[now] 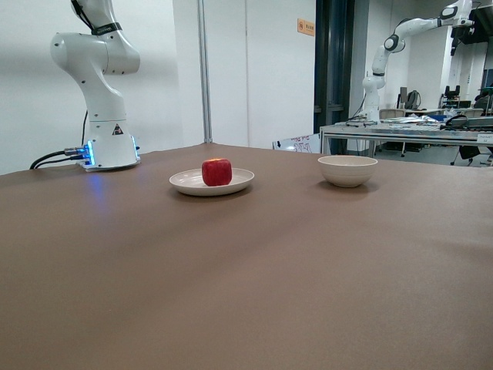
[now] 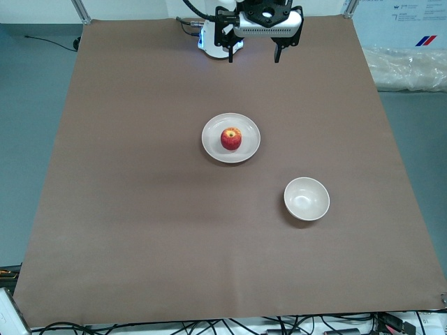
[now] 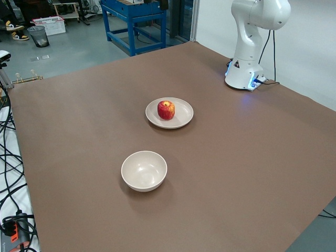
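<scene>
A red apple (image 2: 231, 138) (image 1: 216, 173) (image 3: 166, 109) sits on a white plate (image 2: 231, 155) (image 1: 187, 183) (image 3: 183, 113) near the middle of the table. An empty white bowl (image 2: 306, 199) (image 1: 347, 171) (image 3: 144, 171) stands apart from the plate. My gripper (image 2: 253, 54) is raised at the back of the table, above the robot base in the left view, its two black fingers apart with nothing seen between them. It is out of frame in the top and right views.
The brown table (image 2: 154, 209) is otherwise clear. Cables (image 3: 8, 168) and devices lie along one edge beyond the tabletop. My arm's base (image 3: 241, 76) stands at the back edge beside a white wall.
</scene>
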